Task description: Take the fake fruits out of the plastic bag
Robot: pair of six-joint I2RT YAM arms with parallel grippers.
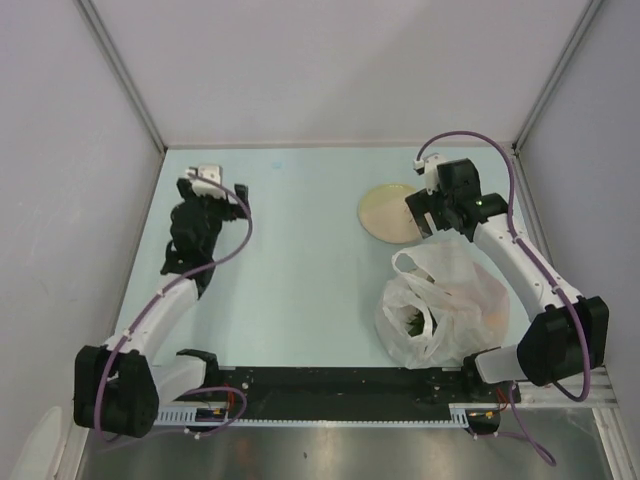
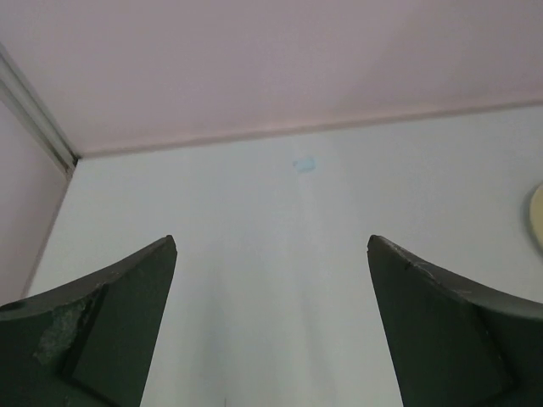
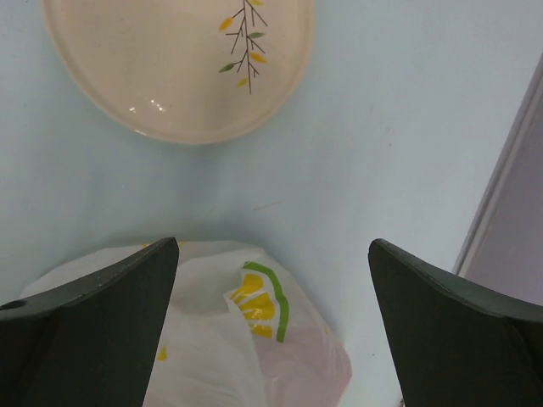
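Observation:
A crumpled white plastic bag (image 1: 450, 310) lies at the right front of the table; inside its opening a dark green item (image 1: 414, 322) shows, its kind unclear. In the right wrist view the bag (image 3: 212, 331) carries green and yellow print. My right gripper (image 1: 425, 212) is open above the table, between plate and bag, with nothing between its fingers. At the left of the table my left gripper stands open over bare surface, empty.
A cream plate (image 1: 385, 212) with a leaf pattern lies behind the bag, left of the right arm. The middle of the table (image 1: 300, 260) is clear. Walls border the back and both sides.

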